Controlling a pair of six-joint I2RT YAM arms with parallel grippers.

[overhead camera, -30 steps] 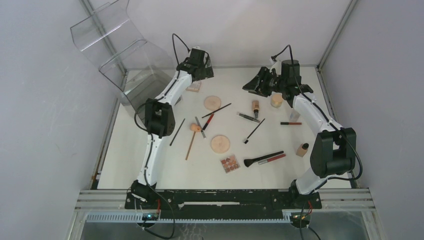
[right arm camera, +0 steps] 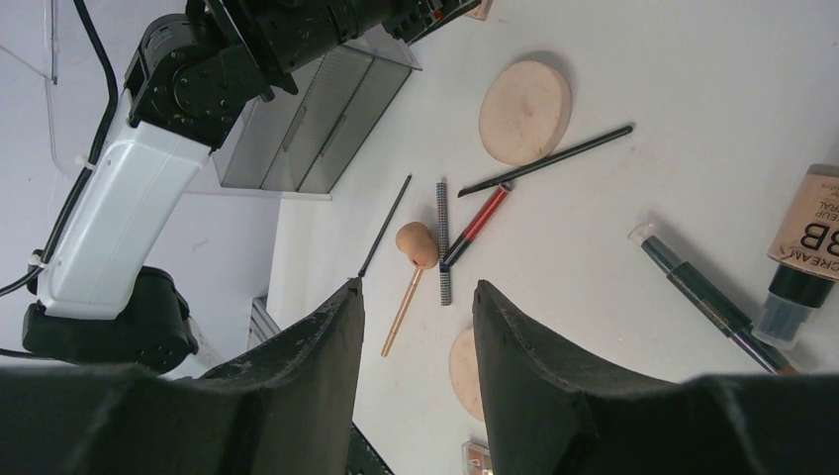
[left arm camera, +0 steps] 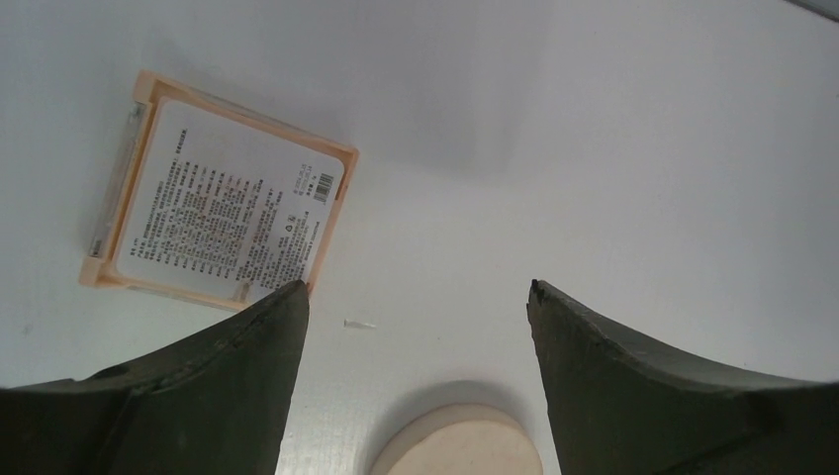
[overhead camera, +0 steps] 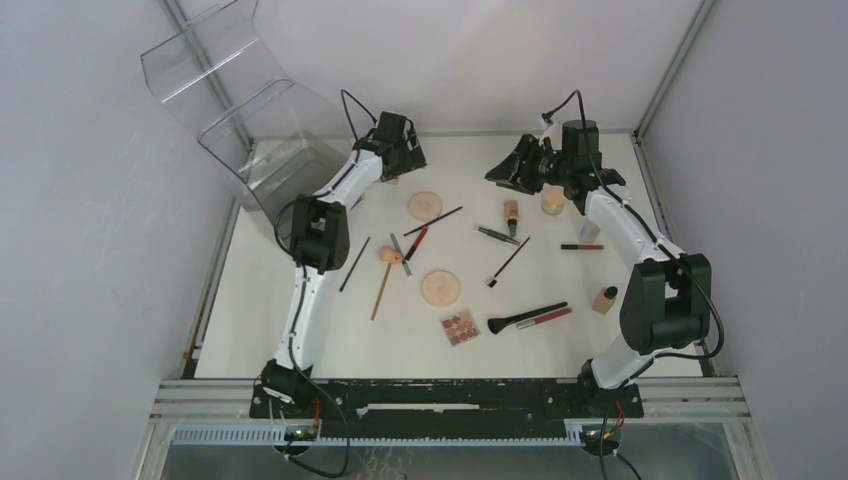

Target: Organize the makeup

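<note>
My left gripper stands open above the table at the back left, with a palette [left arm camera: 223,198] lying label-up just beyond its left finger and a round pad [left arm camera: 458,445] below in the left wrist view. My right gripper is open over the back right, empty. Brushes, pencils and tubes lie scattered in the middle, with a second round pad [overhead camera: 440,288], an eyeshadow palette [overhead camera: 459,327] and a foundation bottle [right arm camera: 804,237].
A clear acrylic organizer [overhead camera: 270,170] stands at the left, beside the left arm. A bottle [overhead camera: 604,300] and a jar [overhead camera: 553,201] are near the right arm. The table's front left is clear.
Over the last second my left gripper has shifted slightly toward the front, over the palette at the back. The right arm and the items on the table are unchanged.
</note>
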